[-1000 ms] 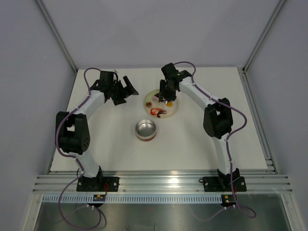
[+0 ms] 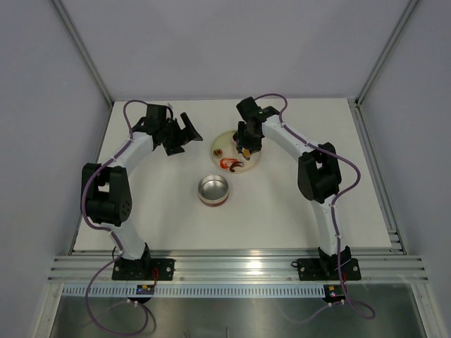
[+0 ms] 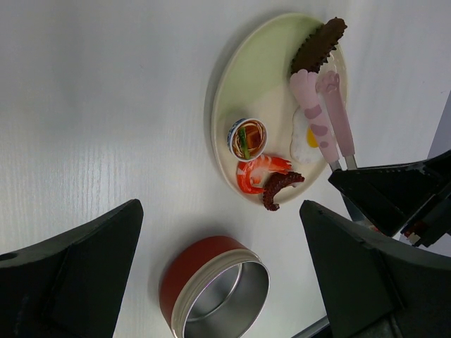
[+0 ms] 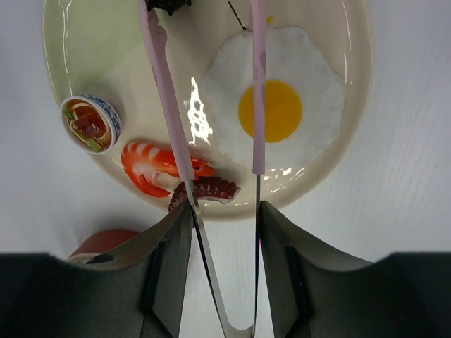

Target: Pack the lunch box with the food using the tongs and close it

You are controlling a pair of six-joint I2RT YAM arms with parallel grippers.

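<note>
A pale plate (image 2: 223, 141) holds a fried egg (image 4: 277, 110), shrimp (image 3: 250, 176), an octopus piece (image 3: 276, 186), a small noodle cup (image 3: 246, 139) and a dark spiky piece (image 3: 315, 46). My right gripper (image 2: 243, 148) hangs over the plate, tongs with pink paw tips (image 3: 317, 120) between its fingers, their tips apart at the dark piece. Whether it grips them firmly is hard to tell. The red lunch container (image 3: 194, 267), steel inside, stands open in front of the plate. My left gripper (image 2: 184, 134) is open and empty, left of the plate.
The white table (image 2: 296, 211) is clear in front and at both sides. The lunch container sits between the two arms, below the plate in the top view.
My right arm shifted slightly toward the front and right over the plate. The left arm and the container are unchanged.
</note>
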